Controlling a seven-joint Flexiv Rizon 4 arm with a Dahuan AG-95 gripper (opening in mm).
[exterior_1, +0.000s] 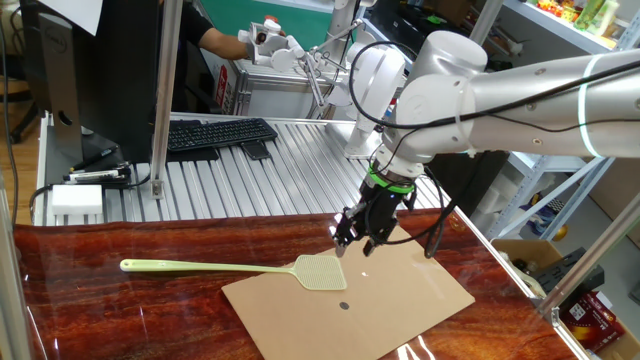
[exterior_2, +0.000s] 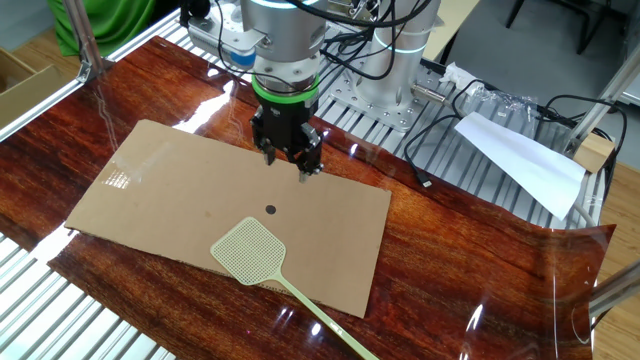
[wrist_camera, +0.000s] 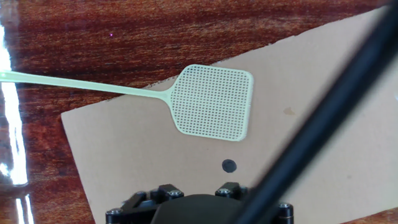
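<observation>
A pale green fly swatter (exterior_1: 321, 272) lies flat, its mesh head on the cardboard sheet (exterior_1: 408, 290) and its handle (exterior_1: 205, 266) running left over the dark wood-grain surface. On the cardboard next to the head is a small dark round spot (wrist_camera: 229, 165). Above the cardboard hangs my gripper (exterior_2: 286, 168), pointing down, with a gap between its fingers and nothing held. In the wrist view the two black fingers (wrist_camera: 168, 191) stand apart at the bottom edge. The swatter's head is clear of them, farther up that view.
A black cable crosses the right of the wrist view and hides part of the cardboard. Behind the table stand a keyboard (exterior_1: 222, 134) and a white box (exterior_1: 77, 199). A white paper sheet (exterior_2: 522, 160) lies beside the arm's base. Bare table surrounds the handle.
</observation>
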